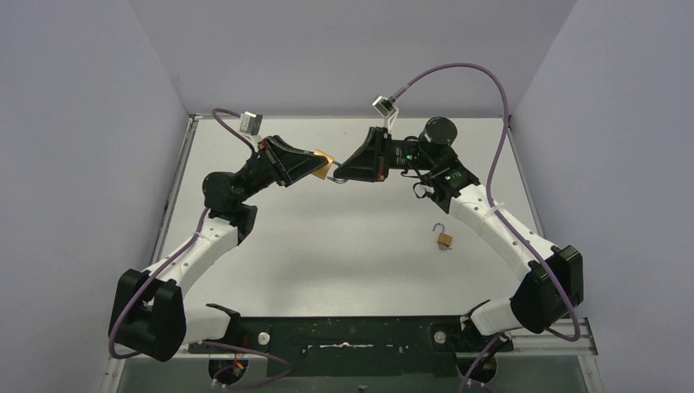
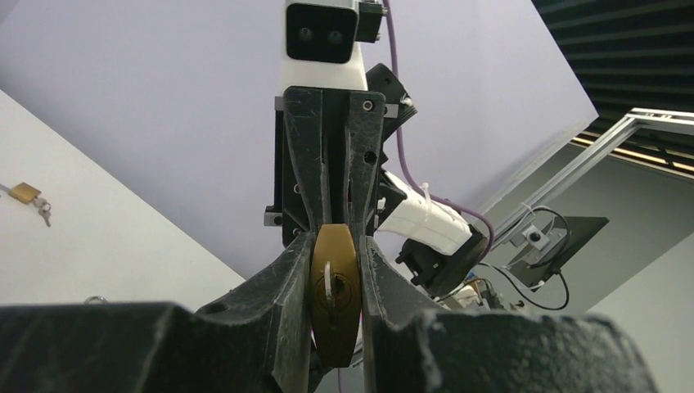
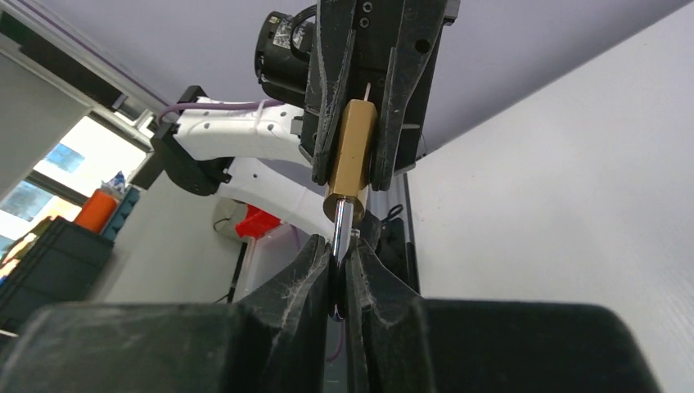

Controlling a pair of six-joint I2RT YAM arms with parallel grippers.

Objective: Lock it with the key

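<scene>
A brass padlock (image 1: 322, 166) is held in the air between the two grippers, with my left gripper (image 1: 317, 164) shut on its body. In the left wrist view the lock (image 2: 333, 299) shows its keyway face, a metal piece standing in it, between the fingers. My right gripper (image 1: 340, 173) faces it from the right, shut on the steel shackle (image 3: 342, 221) below the brass body (image 3: 353, 147). A thin piece sticks up beyond the body in the right wrist view; whether it is a key I cannot tell.
On the white table (image 1: 344, 254), another brass padlock (image 1: 444, 241) lies at the right. In the left wrist view a padlock (image 2: 24, 193) with keys (image 2: 44, 210) lies on the tabletop. The middle and front of the table are clear.
</scene>
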